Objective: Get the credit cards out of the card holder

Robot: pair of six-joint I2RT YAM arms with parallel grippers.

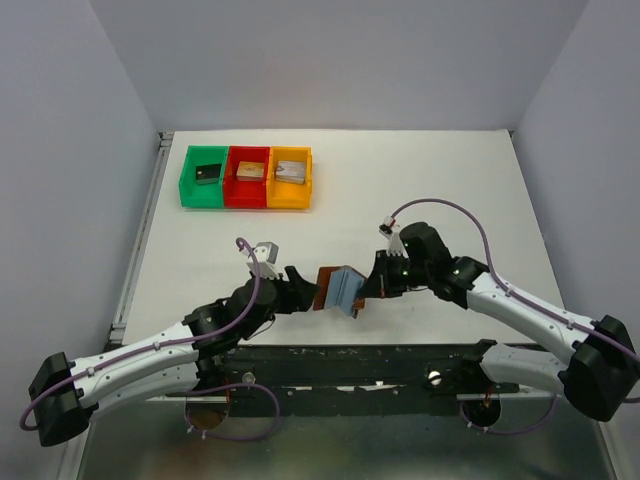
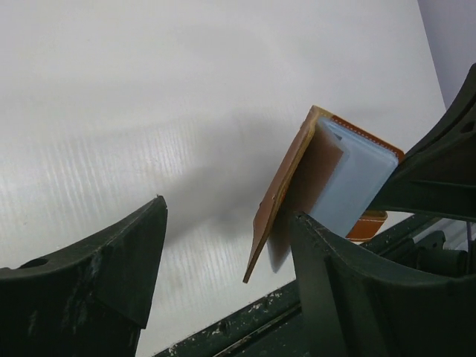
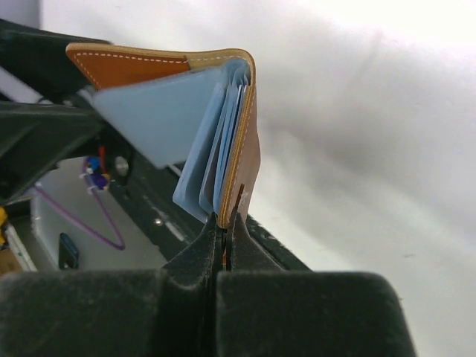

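The brown card holder (image 1: 327, 285), opened like a book with pale blue sleeves (image 1: 345, 290) inside, is held up above the front of the white table. My right gripper is shut on one edge of its brown cover, the sleeves fanning out beside that cover. On the other side, my left gripper stands open, its two fingers well apart. The other cover flap (image 2: 286, 182) shows between these fingers, closer to the right one, and is not pinched. No separate card can be made out among the sleeves.
At the back left stand a green bin (image 1: 203, 201), a red bin (image 1: 247, 202) and a yellow bin (image 1: 289, 201), each with something inside. Most of the white table (image 1: 420, 170) is bare. Its front edge lies close below the grippers.
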